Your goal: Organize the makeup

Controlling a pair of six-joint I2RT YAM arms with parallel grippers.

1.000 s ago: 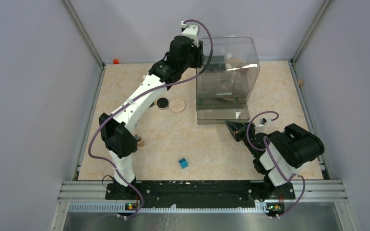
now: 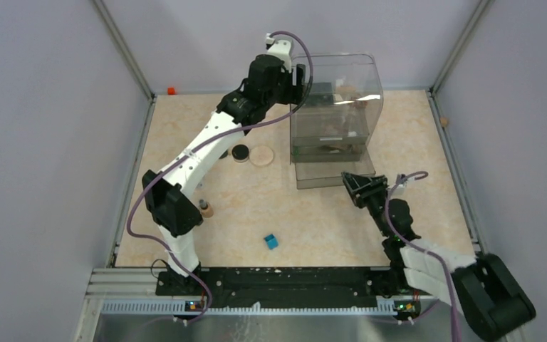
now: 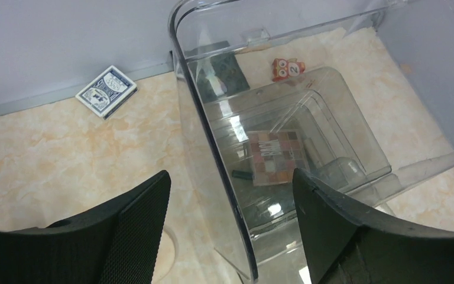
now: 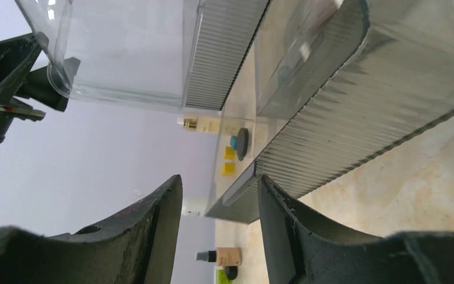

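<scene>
A clear acrylic organizer [image 2: 331,125] stands at the back right, its bottom drawer [image 2: 324,178] pulled out at the front. In the left wrist view it holds a checked palette [image 3: 275,157]. My left gripper [image 2: 292,82] is high at the organizer's left top, part open beside its clear wall [image 3: 213,142]. My right gripper [image 2: 349,184] is low at the drawer's front right, part open, facing the ridged drawer front [image 4: 343,130]. A black round compact [image 2: 240,152], a beige round compact [image 2: 262,155] and a bottle [image 2: 206,209] lie left of the organizer.
A blue cube [image 2: 271,241] lies on the front middle of the table [image 2: 313,228], which is mostly clear there. A card box [image 3: 106,92] lies at the back. Walls surround the table.
My right arm has swung rightward and its gripper moved slightly right and opened. The drawer sits a little further forward and right. My left gripper has opened slightly.
</scene>
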